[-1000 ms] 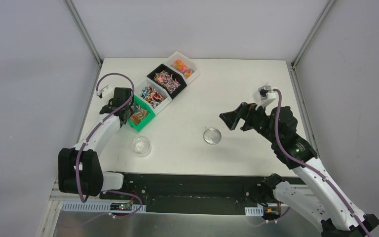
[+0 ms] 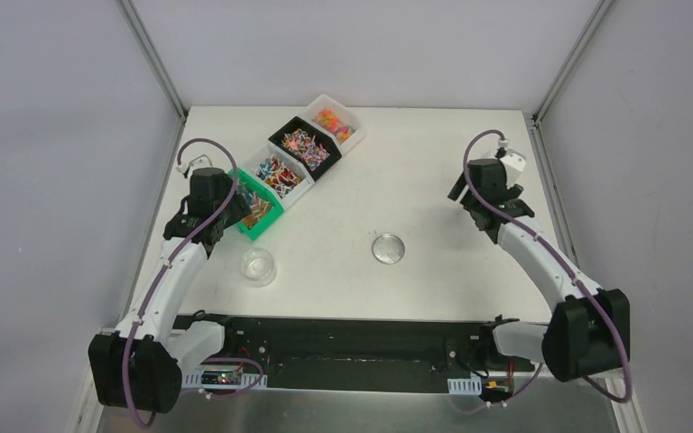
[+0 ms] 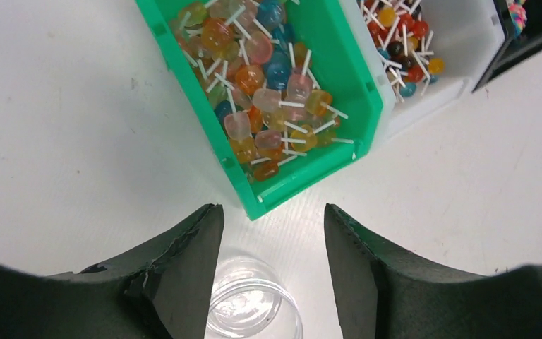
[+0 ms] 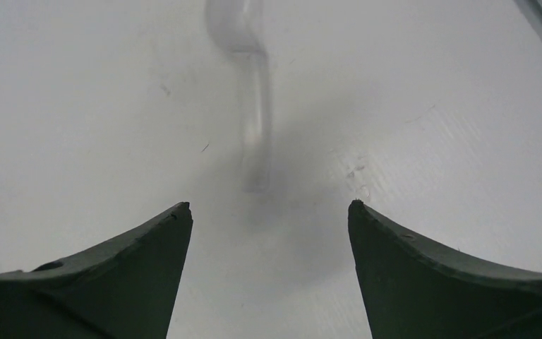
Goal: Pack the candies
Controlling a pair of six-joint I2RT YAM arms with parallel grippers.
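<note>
A green bin (image 3: 377,106) full of lollipops lies in front of my left gripper, which is open and holds nothing. A clear round jar (image 2: 258,267) stands just below the green bin; in the left wrist view the jar (image 3: 243,304) shows partly behind the fingers. A round clear lid-like disc (image 2: 388,249) lies at the table's middle. My right gripper is open with nothing between its fingers, over a clear scoop on the table at the right side in the top view.
White (image 2: 299,192), black (image 2: 337,157) and another white bin (image 2: 355,124) continue the diagonal row from the green one, each holding candies. Mostly bare white table (image 2: 424,162) fills the middle and right. A clear plastic scoop (image 4: 256,127) shows on the table in the right wrist view.
The right arm has drawn back to the right and its gripper now points more downward. My left arm has shifted slightly left and toward the front. Bins, jar and disc have stayed put.
</note>
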